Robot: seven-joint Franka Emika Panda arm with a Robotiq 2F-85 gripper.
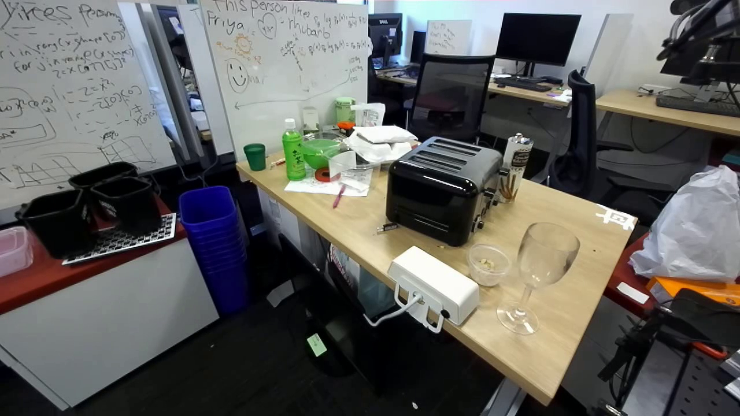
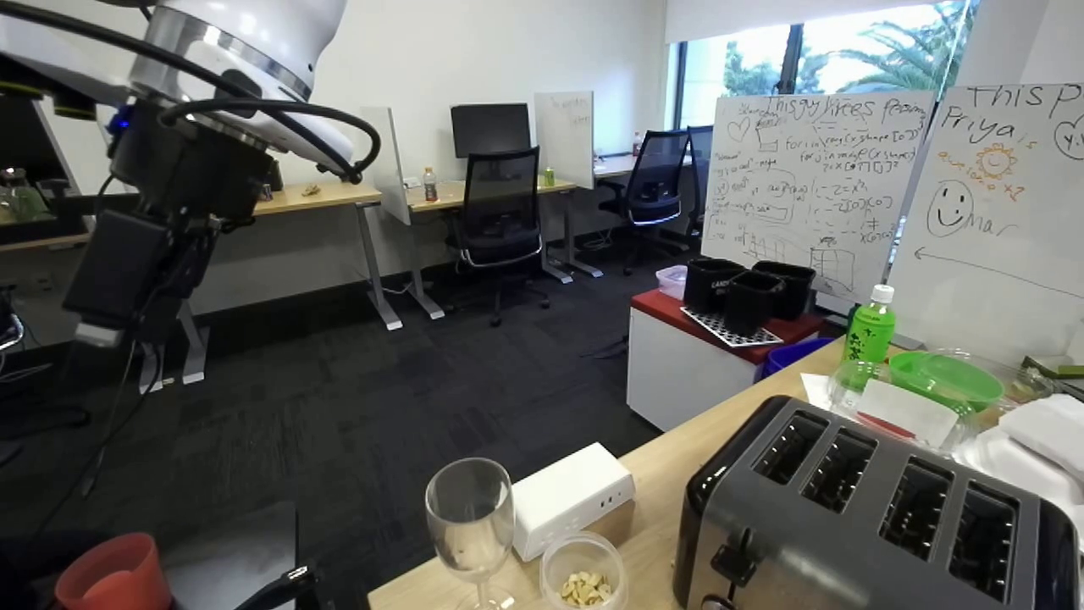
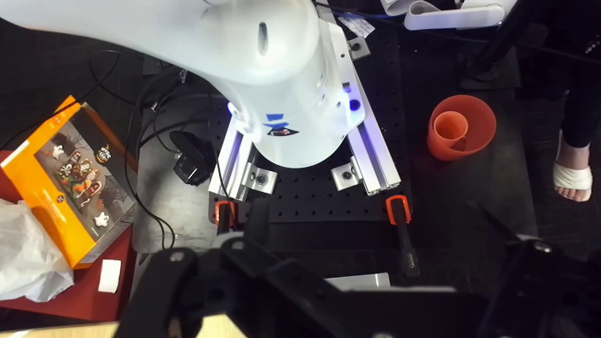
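My gripper is raised and clear of the table. Along the bottom of the wrist view its dark, blurred fingers stand well apart, open, with nothing visible between them. From the second exterior view, the black gripper point(image 2: 132, 269) hangs at the left, away from the table. A clear wine glass point(image 1: 548, 256) stands upright near the table's corner. Beside it is a clear cup point(image 1: 488, 264) holding small pale pieces. The black four-slot toaster point(image 1: 444, 190) sits behind them. A white power box point(image 1: 435, 284) is fixed at the table's edge.
A green bottle point(image 1: 293, 151), a green bowl point(image 1: 320, 152) and white packaging crowd the table's far end. A tall can point(image 1: 514, 167) stands behind the toaster. Red cups point(image 3: 462, 126) sit beside the robot base. Bare table point(image 1: 583, 229) lies to the glass's right.
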